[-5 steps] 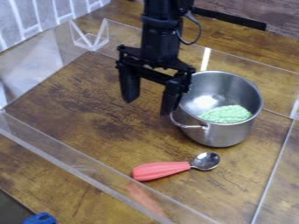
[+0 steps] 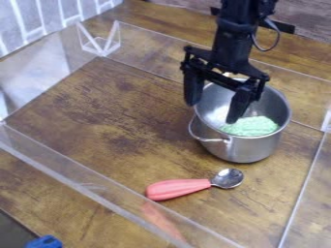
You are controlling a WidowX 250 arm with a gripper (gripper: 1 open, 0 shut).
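My gripper hangs open over a steel pot on the right of the wooden table, one finger near the pot's left rim and the other reaching over its inside. A pale green textured object lies inside the pot. In front of the pot lies a spoon with a red handle and a metal head.
The left half of the wooden table is bare. Clear plastic walls border the work area. A blue object sits at the bottom left corner.
My gripper has moved right, from left of the pot to over it. The pot, its content and the spoon look unmoved.
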